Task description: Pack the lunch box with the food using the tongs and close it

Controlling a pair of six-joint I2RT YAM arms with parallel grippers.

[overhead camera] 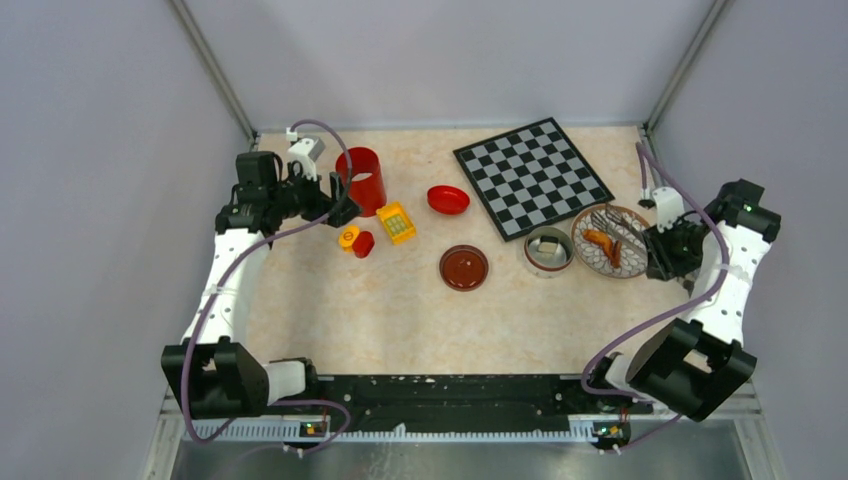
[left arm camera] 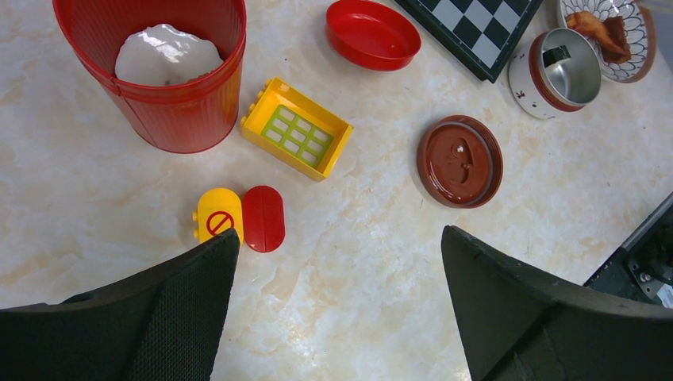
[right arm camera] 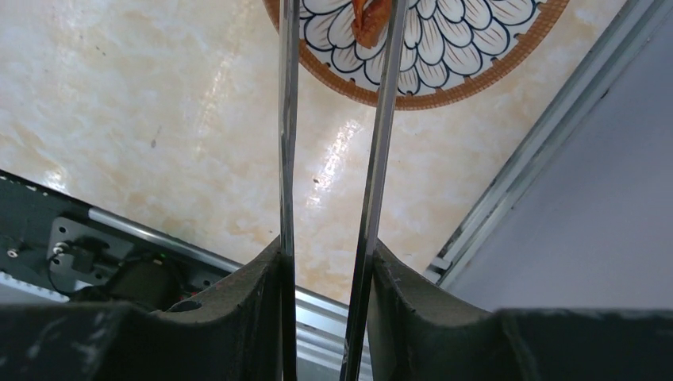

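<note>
My right gripper is shut on metal tongs, whose two long arms run forward between its fingers. The tongs' heads hang over a patterned plate with a brown rim, at the right of the table. Orange-brown fried pieces lie on that plate; whether the tongs touch them cannot be told. Just left of the plate stands a white pot with a metal inside. My left gripper is open and empty, beside a red bucket holding something white.
A brown dish and a red oval bowl lie mid-table. Near the bucket are a yellow crate and a small yellow-and-red block. A checkered board fills the back right. The front middle of the table is clear.
</note>
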